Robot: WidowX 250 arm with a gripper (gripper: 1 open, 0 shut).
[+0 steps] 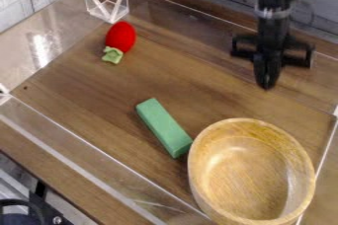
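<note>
My black gripper (pixel 268 71) hangs over the right part of the wooden tray floor, blurred, its fingertips close together with nothing visible between them. A red object with a pale green leafy end (pixel 121 37) lies at the upper left. A green block (pixel 162 127) lies lower in the middle, and a large tan bowl (pixel 251 175) sits at the bottom right, below the gripper.
A clear wire-like or plastic container (pixel 106 5) stands in the top left corner. Low walls edge the tray. The middle and lower left of the floor are otherwise free.
</note>
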